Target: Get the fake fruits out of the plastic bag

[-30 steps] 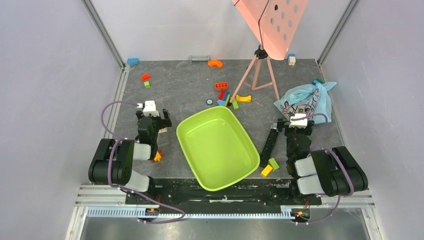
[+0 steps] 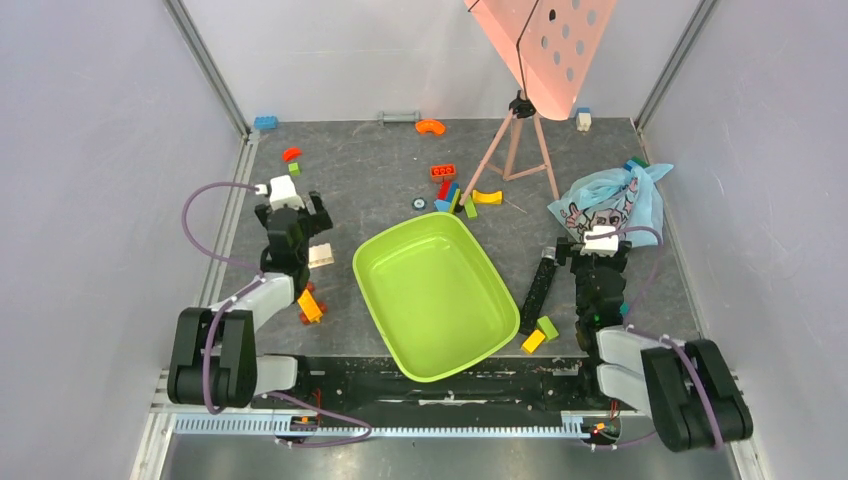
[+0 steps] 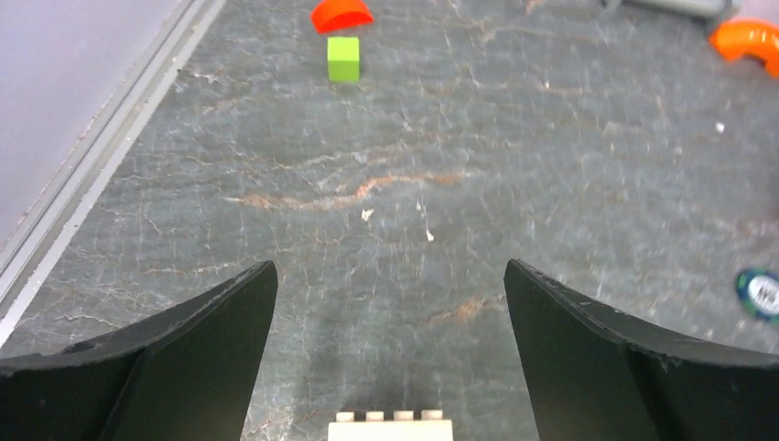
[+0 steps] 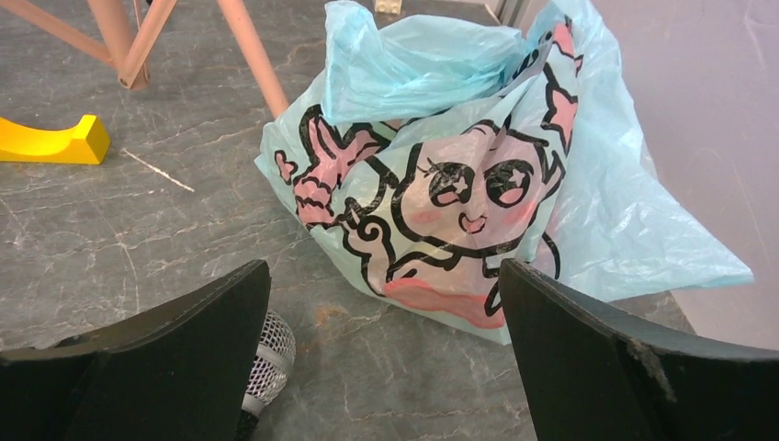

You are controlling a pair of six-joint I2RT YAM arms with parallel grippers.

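Note:
A pale blue plastic bag point(image 2: 612, 202) with a printed cartoon face lies crumpled against the right wall. The right wrist view shows the same bag point(image 4: 441, 184) beyond my fingers, its upper part folded over; no fruit can be made out inside. My right gripper stands open just in front of it, apart from it and empty. Far to the left, my left gripper is open too, over bare floor, with nothing between its fingers.
An empty green tray point(image 2: 437, 297) fills the middle. Right of it lies a black microphone point(image 2: 539, 290). A pink tripod point(image 2: 515, 150) stands behind, close to the bag. Toy blocks are scattered around, among them a cream block point(image 3: 390, 429) near my left gripper.
My left arm has swung left and a little farther from the base, uncovering the cream block. The right arm has shifted slightly, its elbow outward. Bag and tray are unmoved.

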